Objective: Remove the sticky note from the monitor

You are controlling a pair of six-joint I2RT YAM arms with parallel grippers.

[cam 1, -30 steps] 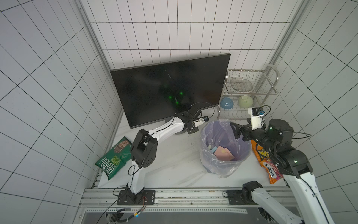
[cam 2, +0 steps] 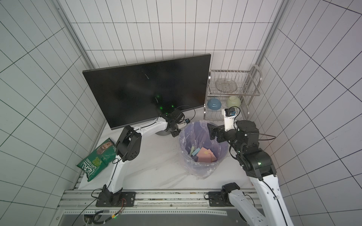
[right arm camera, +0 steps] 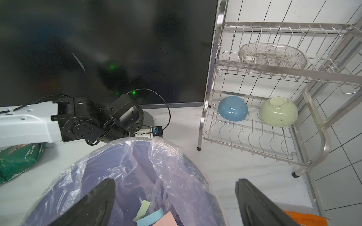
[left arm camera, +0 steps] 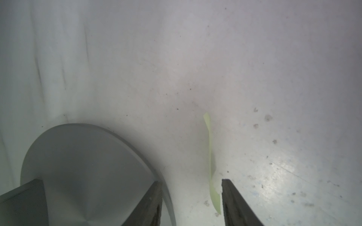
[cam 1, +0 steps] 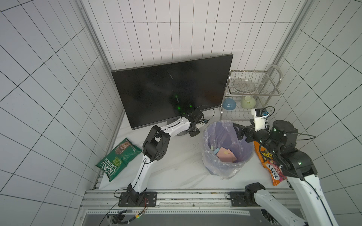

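Note:
The monitor (cam 1: 169, 86) stands at the back, a faint streak on its screen. My left gripper is open, pointing down at the table beside the round grey stand base (left arm camera: 90, 162); a thin pale yellow-green strip (left arm camera: 210, 146), apparently a sticky note on edge, lies between and ahead of its fingers. My right gripper is open above the rim of the lined bin (right arm camera: 181, 158), which holds pink, blue and pale green papers.
A wire rack (cam 1: 252, 90) with two bowls and a clear dish stands right of the monitor. A green bag (cam 1: 116, 158) lies front left, an orange bag (cam 1: 269, 165) right of the bin. The table's front middle is clear.
My left arm has shifted slightly to the right at the elbow, with its wrist staying near the monitor's base. The right arm is almost unchanged.

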